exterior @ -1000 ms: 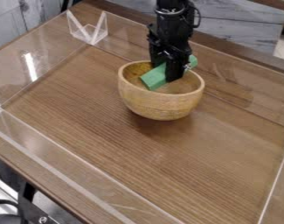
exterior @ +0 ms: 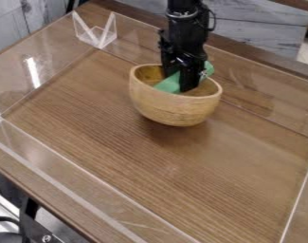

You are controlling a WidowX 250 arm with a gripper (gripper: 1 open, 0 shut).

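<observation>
A wooden bowl [exterior: 172, 106] sits toward the back middle of the wooden table [exterior: 143, 180]. My black gripper [exterior: 182, 74] reaches down into the bowl from above, shut on a green object [exterior: 171, 83] that is tilted inside it. The fingertips are partly hidden by the object and the bowl. The yellowish inside of the bowl shows behind the green object.
A clear plastic holder [exterior: 96, 28] stands at the back left. A marbled panel lies along the back. The front and right of the table are clear.
My gripper and the green object have shifted slightly within the bowl, and the bowl appears very slightly moved. The rest looks the same.
</observation>
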